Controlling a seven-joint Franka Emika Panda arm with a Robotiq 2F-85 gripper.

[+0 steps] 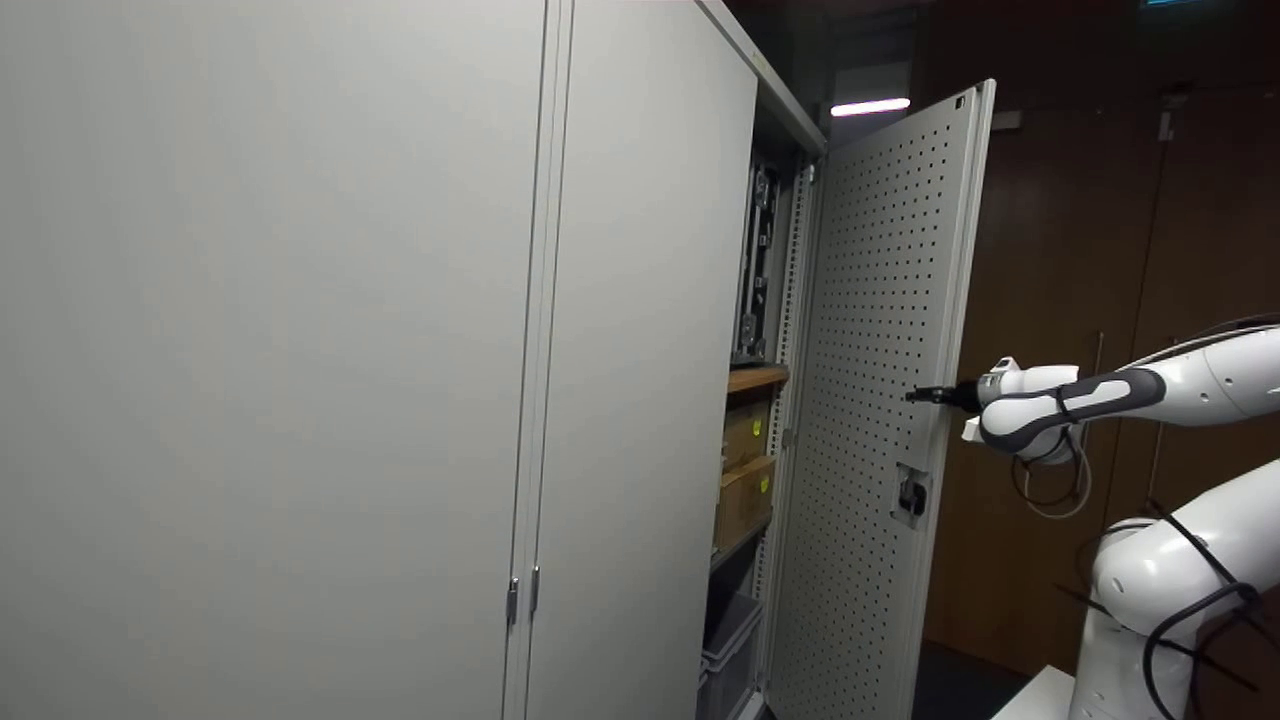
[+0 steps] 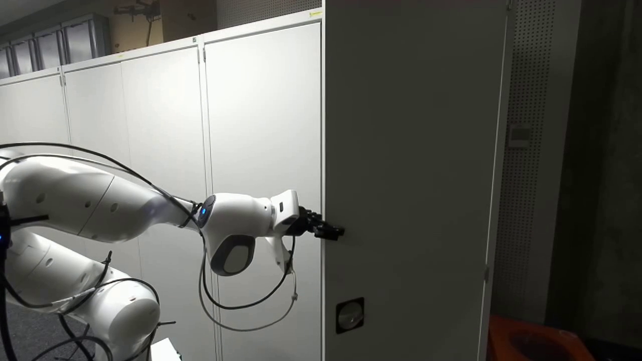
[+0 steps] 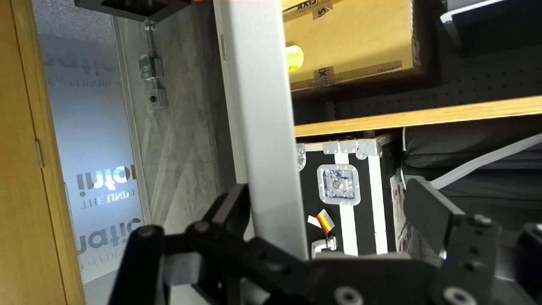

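Note:
A tall grey cabinet door, perforated on its inner face, stands open. In exterior view 2 its dark outer face shows, with a round handle low near the free edge. My gripper is open, its fingers on either side of the door's edge. The edge lies close to the left finger in the wrist view, and a wide gap separates it from the right finger. Whether the left finger touches the door, I cannot tell.
Inside the cabinet are cardboard boxes, a wooden shelf and a black case with metal corners. Closed cabinet doors continue alongside. An orange object stands beyond the open door.

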